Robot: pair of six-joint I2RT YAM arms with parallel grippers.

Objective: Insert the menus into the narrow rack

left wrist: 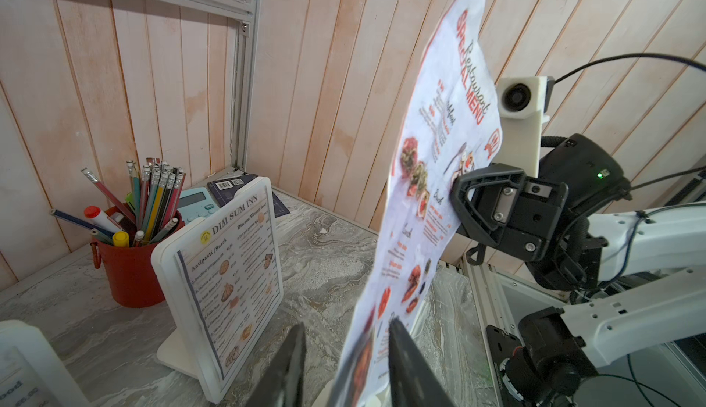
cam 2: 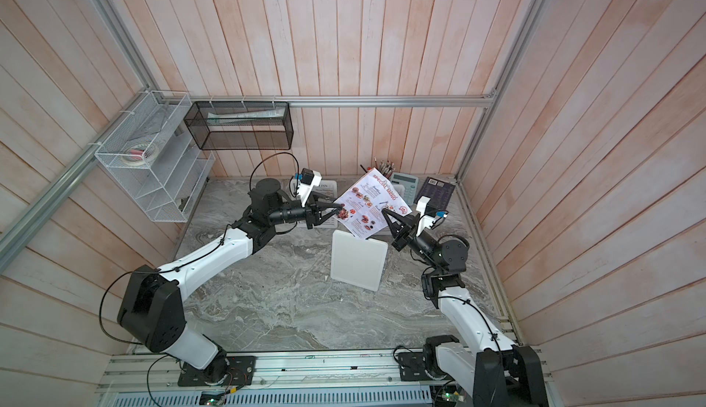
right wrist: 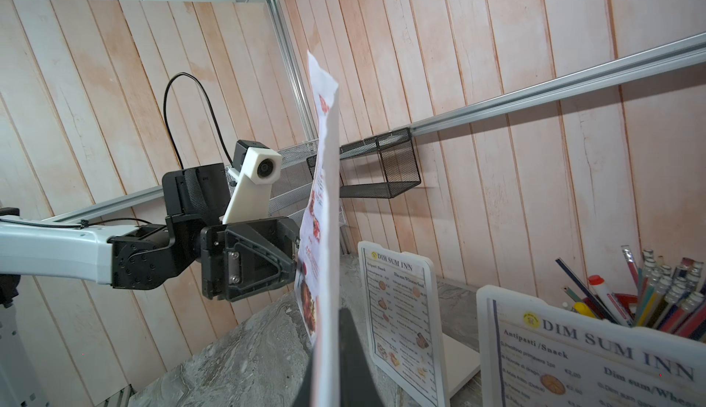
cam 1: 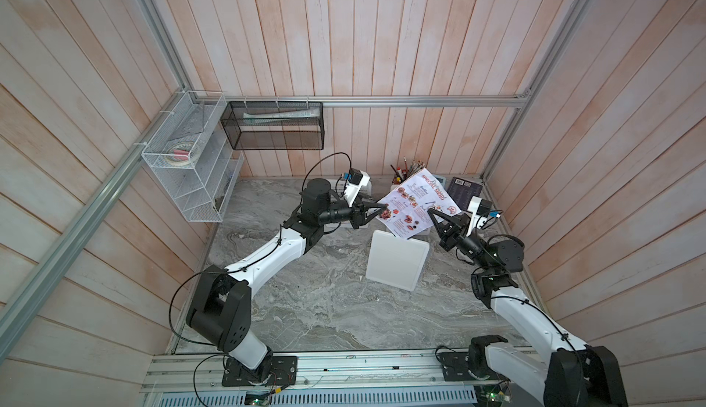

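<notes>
A sheet menu with food pictures and red lettering point(cam 1: 413, 204) hangs above the table between both arms, tilted in the top views. My right gripper is shut on its edge; the sheet shows nearly edge-on in the right wrist view. At the opposite side, my left gripper stands part open, the menu's lower end point(left wrist: 371, 333) passing between its parted fingers. In the left wrist view, the sheet bends slightly along its length. A black mesh rack point(cam 1: 236, 138) hangs on the back rail with papers inside.
White wire shelves point(cam 1: 202, 179) hang at the left. Framed DIM SUM INN stands point(left wrist: 228, 282) and a red pencil cup point(left wrist: 131, 278) sit behind the menu. A white panel point(cam 1: 397, 260) is in front of it. The front left tabletop is clear.
</notes>
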